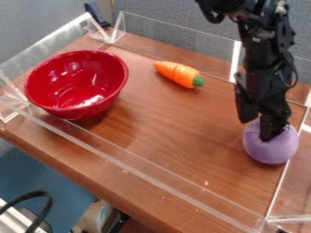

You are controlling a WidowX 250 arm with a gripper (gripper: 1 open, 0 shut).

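Note:
A round purple object (270, 147) sits at the right side of the wooden table. My black gripper (263, 123) is lowered onto its top from above, its fingers over and against it; whether they are closed on it I cannot tell. A red bowl (75, 80) stands on the left, and an orange toy carrot (175, 73) with a green top lies at the back middle.
Clear plastic walls border the table (145, 155) on several sides, close by the purple object at the right. The middle of the table is bare. A black cable (36, 205) is at the lower left, off the table.

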